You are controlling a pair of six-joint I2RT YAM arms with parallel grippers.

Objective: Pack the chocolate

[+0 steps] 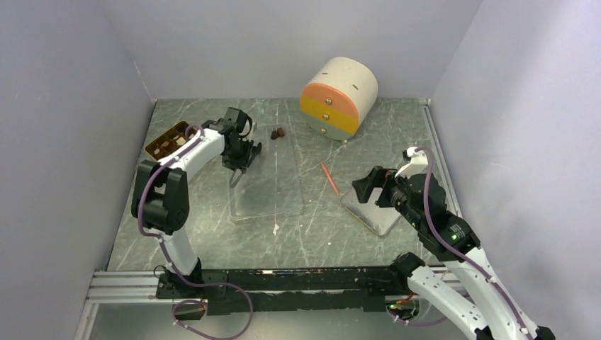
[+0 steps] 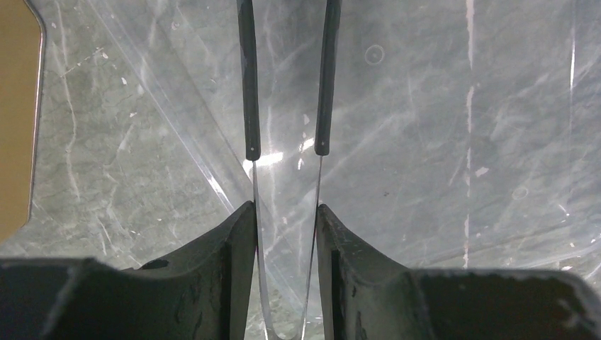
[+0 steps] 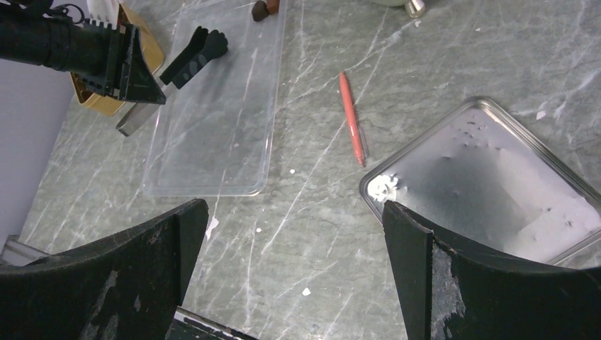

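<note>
In the left wrist view my left gripper is shut on metal tongs (image 2: 252,106) with black tips, held over a clear plastic tray (image 2: 461,177). The tong tips (image 3: 202,57) hide part of that tray in the right wrist view. Two brown chocolates (image 1: 277,134) sit at the tray's back. A gold box (image 1: 170,142) with dividers or pieces inside lies to the left. My right gripper stands open over the table's right side, with nothing between its fingers.
A metal tray (image 3: 482,191) lies at the right, with a red stick-like tool (image 3: 351,117) left of it. A striped drum-shaped drawer box (image 1: 339,99) stands at the back. The front middle of the table is mostly clear.
</note>
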